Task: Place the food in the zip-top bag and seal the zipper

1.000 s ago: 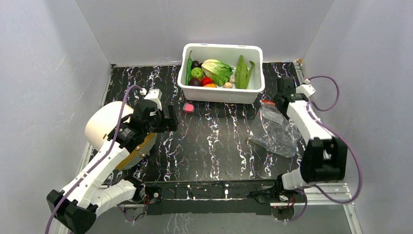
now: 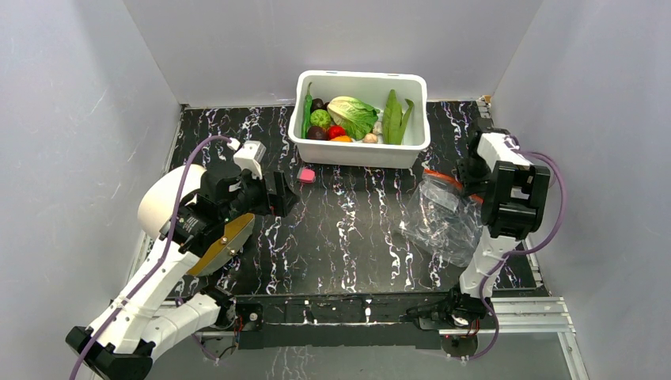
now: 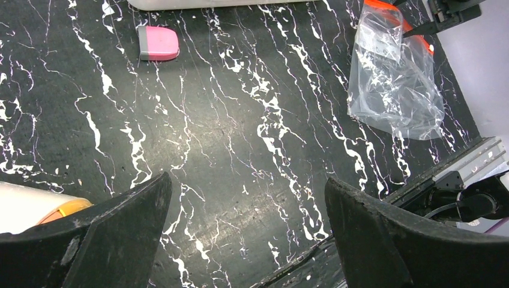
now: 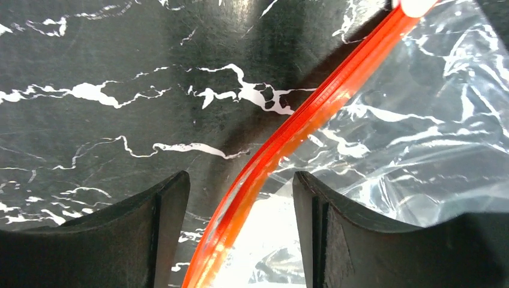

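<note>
A clear zip top bag (image 2: 441, 220) lies flat on the right of the table, its red zipper edge (image 4: 282, 144) toward the back. Over that edge is my right gripper, fingers part open. In the right wrist view the red zipper strip runs slantwise between its fingers, one to each side; neither visibly pinches it. My left gripper stands open and empty above the left of the table, well away from the bag. Vegetables such as the lettuce (image 2: 354, 116) and a green pepper (image 2: 307, 115) lie in a white bin (image 2: 356, 156) at the back.
A pink and grey block (image 2: 306, 175) sits in front of the bin's left side. A white and yellow rounded container (image 2: 166, 202) stands at the left behind my left arm. The table's middle is clear.
My right arm has swung in and come down at the bag's zipper edge, and the bag has shifted a little. My left gripper has moved slightly right.
</note>
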